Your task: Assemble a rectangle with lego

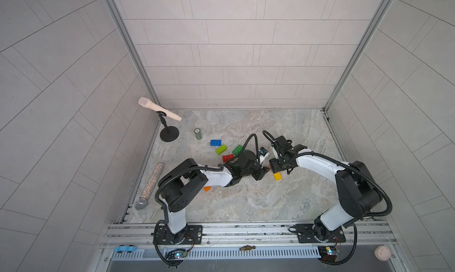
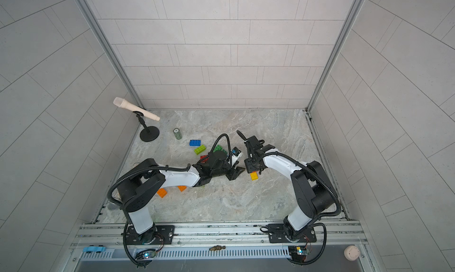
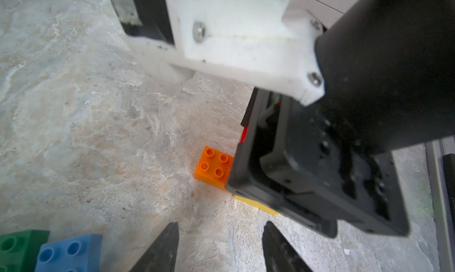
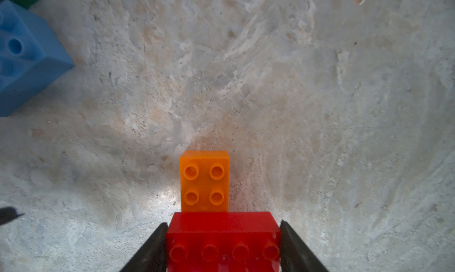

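Note:
An orange brick (image 4: 204, 179) lies on the table, with a red brick (image 4: 222, 238) at its lower end in the right wrist view. My right gripper (image 1: 275, 166) is open around the red brick, its fingers at either side. A yellow brick (image 1: 277, 175) (image 2: 254, 175) shows just in front of that gripper, partly hidden in the left wrist view. My left gripper (image 2: 235, 174) stands to the left, fingers apart with nothing between them, facing the orange brick.
Loose blue (image 1: 215, 142), lime (image 1: 220, 149), green (image 1: 237, 149) and red (image 1: 227, 158) bricks lie behind the left arm, orange ones (image 2: 162, 192) beside it. A can (image 1: 197, 133) and a microphone stand (image 1: 169, 133) are at back left. The front middle is clear.

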